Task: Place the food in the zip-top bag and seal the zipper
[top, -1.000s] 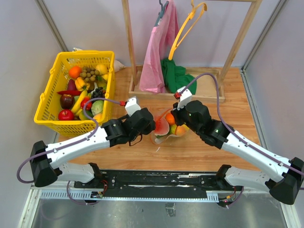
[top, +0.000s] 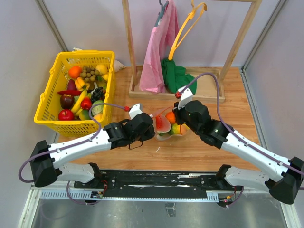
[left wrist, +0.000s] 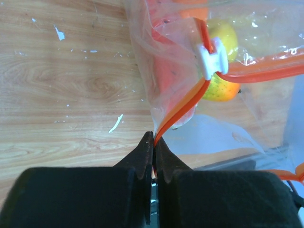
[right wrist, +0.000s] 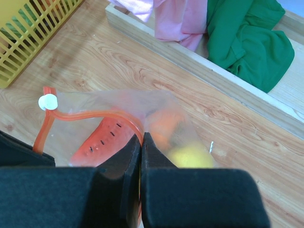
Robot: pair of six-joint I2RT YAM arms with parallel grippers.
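Note:
The clear zip bag with orange zipper lies mid-table, holding a watermelon slice [top: 161, 124], an orange [top: 170, 117] and a yellow-green fruit [left wrist: 219, 88]. In the left wrist view my left gripper is shut on the orange zipper strip near the bag's edge; the white slider [left wrist: 211, 59] sits on the zipper above it. My right gripper is shut on the zipper strip at the other side, with the slider at upper left in that view. In the top view both gripper tips are partly hidden by the arms.
A yellow basket [top: 47, 90] full of produce stands at the left. Behind the bag is a wooden rack [top: 209, 95] with pink cloth [top: 156, 57], green cloth [top: 173, 76] and a yellow hanger [top: 187, 28]. The front table is fairly clear.
The left arm has shifted slightly toward the front and right, by the bag's edge. The right arm has hardly moved.

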